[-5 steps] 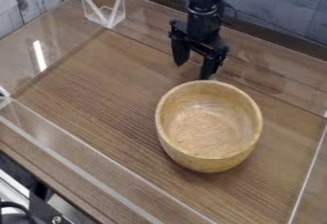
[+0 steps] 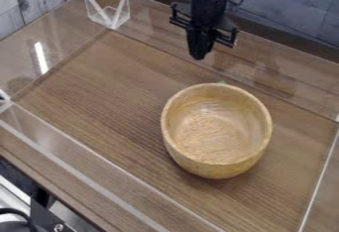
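Observation:
The black arm with its gripper (image 2: pixel 201 52) reaches down from the top edge at the back middle of the wooden table (image 2: pixel 93 97). Its tip hangs above the bare surface behind a large pale wooden bowl (image 2: pixel 216 137). The gripper looks shut, with nothing visible between its fingers, though it is small in this view. The bowl looks empty.
A clear bracket-like fixture (image 2: pixel 111 10) stands at the back left. The left and middle of the table are clear, as is the back right. Black cables lie off the table at the bottom left corner.
The gripper has moved up and back, away from the bowl's far rim. The bowl has not visibly moved.

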